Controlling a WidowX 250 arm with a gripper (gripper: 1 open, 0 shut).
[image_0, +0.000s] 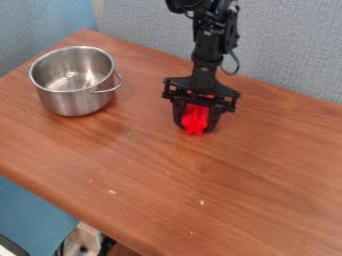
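Note:
My black gripper (197, 113) reaches down to the wooden table (160, 190) at centre back, its fingers around a small red object (194, 121) low at the tabletop. Whether the fingers press on it or only surround it I cannot tell. A steel pot (74, 80) with wire handles stands to the left, apart from the gripper.
A grey textured wall (281, 50) runs behind the table, close behind the arm. The front and right of the tabletop are clear. The table's left edge drops to a blue area at lower left.

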